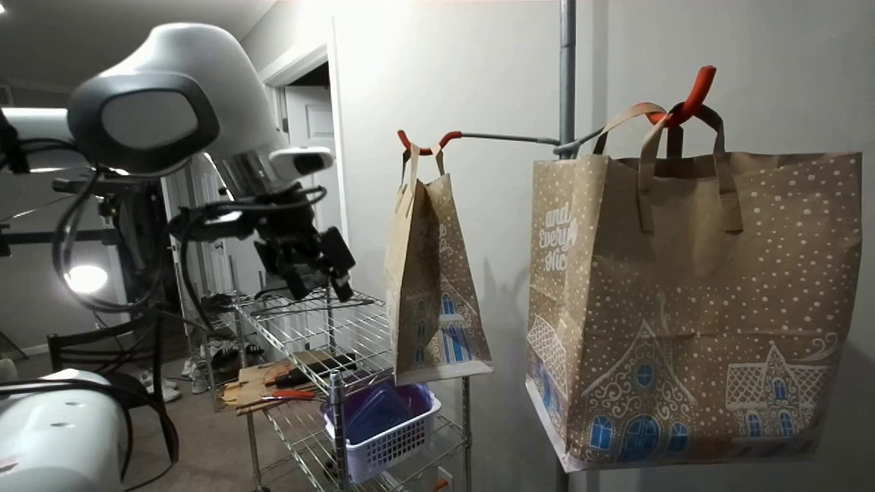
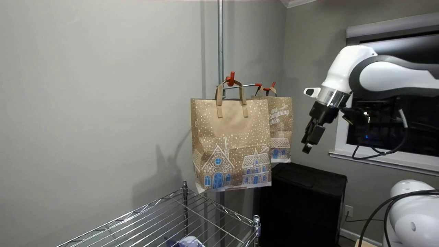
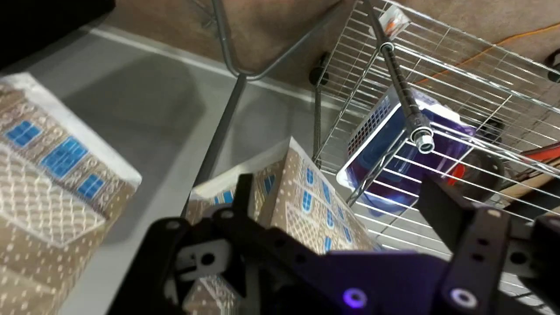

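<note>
Two brown paper bags printed with white dots and blue-windowed houses hang from red-tipped hooks on a pole. In exterior view 1 the larger-looking bag (image 1: 705,328) is on the right, and the second bag (image 1: 443,270), turned nearly edge-on, hangs left of the pole. My gripper (image 1: 321,294) is up to the left of that second bag, apart from it. The other exterior view has the gripper (image 2: 307,148) pointing down, right of both bags. From the wrist, the gripper stands open with its fingers wide apart; a bag (image 3: 309,202) shows beyond them, none held.
A wire shelf (image 1: 361,328) stands below the left bag, with a white basket (image 1: 389,447) holding purple and blue items on its lower level. The grey pole (image 1: 567,74) carries the hooks (image 1: 426,147). A black box (image 2: 304,201) sits under the bags.
</note>
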